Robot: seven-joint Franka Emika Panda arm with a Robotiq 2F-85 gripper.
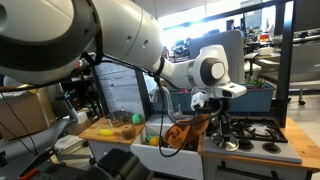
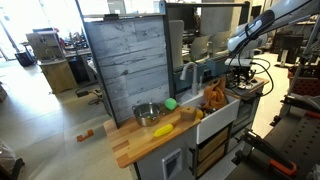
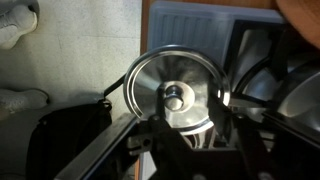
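A round glass lid (image 3: 150,78) with a steel rim and central knob (image 3: 174,98) fills the middle of the wrist view. It lies at the counter's front edge, partly over the lighter floor side. In exterior view 1 the lid (image 1: 221,146) shows below my gripper (image 1: 222,127), in front of the stove. The dark fingers (image 3: 128,137) stand apart at the bottom of the wrist view, with the knob seen in line with the gap. Whether a finger touches the lid cannot be told. From the far side, the gripper is too small to read.
The black stovetop (image 1: 262,134) lies right of the lid. Left of it, a sink (image 1: 150,155) holds an orange-brown item (image 1: 178,134). A steel pot (image 2: 146,113) and a yellow item (image 2: 163,130) sit on the wooden counter (image 2: 130,150). Open floor lies in front.
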